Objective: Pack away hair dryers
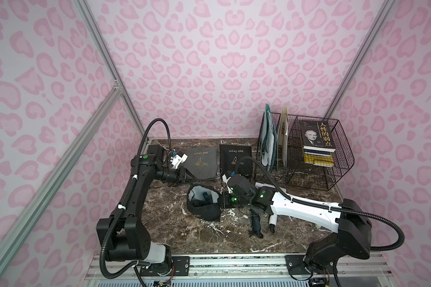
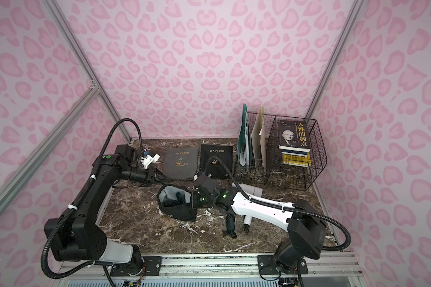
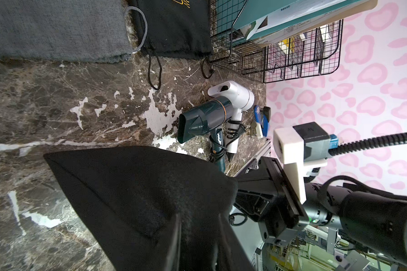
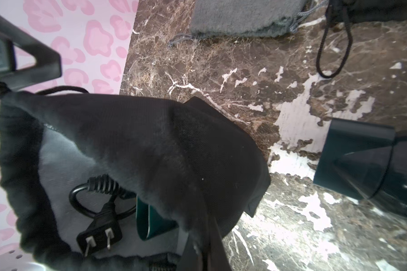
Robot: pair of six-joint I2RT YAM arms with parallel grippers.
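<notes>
An open black drawstring bag (image 1: 203, 209) with grey lining stands mid-table; inside it lie a black plug (image 4: 99, 232) and a dark green piece (image 4: 149, 219). My right gripper is shut on the bag's rim at its right side. My left gripper (image 1: 191, 174) is above the bag's left rear; in the left wrist view its fingers are apart over black fabric, and whether they grip any is unclear. A dark green hair dryer (image 3: 203, 119) and a white hair dryer (image 3: 237, 94) lie to the right, partly under the right arm.
A grey flat pouch (image 1: 200, 162) and a black one (image 1: 234, 153) lie at the back. A wire rack (image 1: 340, 167) with folders (image 1: 268, 134) and books (image 1: 316, 138) fills the back right. The table's front left is clear.
</notes>
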